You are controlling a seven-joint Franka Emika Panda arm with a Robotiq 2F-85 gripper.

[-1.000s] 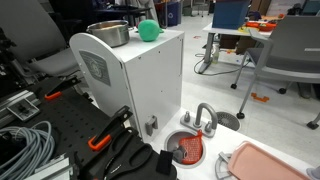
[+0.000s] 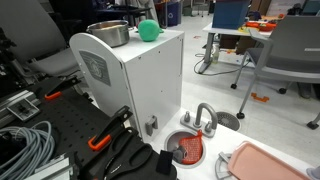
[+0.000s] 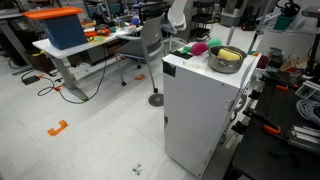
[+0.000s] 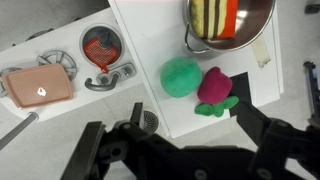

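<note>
In the wrist view my gripper stands open, its two dark fingers far apart and nothing seen between them. Ahead of it, on the white cabinet top (image 4: 155,45), lie a round green object (image 4: 181,77) and a magenta vegetable-like object (image 4: 214,86) with green leaves (image 4: 217,106). A metal pot (image 4: 240,38) sits beside them, holding a yellow-and-brown striped piece (image 4: 211,15) and something orange-red. From the side, the pot (image 2: 110,34) and green object (image 2: 149,30) rest on the cabinet, apart from each other. The gripper is hard to make out in the exterior views.
A small sink (image 2: 183,147) with a red utensil and a faucet (image 2: 207,112) lies low beside the cabinet. Right of it is a pinkish tray (image 2: 262,163). Coiled cable (image 2: 27,147) lies on the dark surface. Chairs and a table with a blue bin (image 3: 57,30) stand farther off.
</note>
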